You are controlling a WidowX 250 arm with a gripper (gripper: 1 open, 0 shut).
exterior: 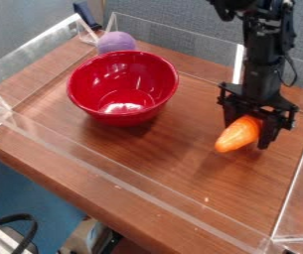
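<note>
The black robot gripper hangs down over the right side of the wooden table, low at its surface. An orange carrot-like object sits at its fingertips, angled toward the front left. The fingers are around its back end, though whether they are closed on it is hard to make out.
A red bowl stands at the back left, with a purple ball behind it. Clear plastic walls border the table, and a grey panel runs along the back. The front middle of the tabletop is bare.
</note>
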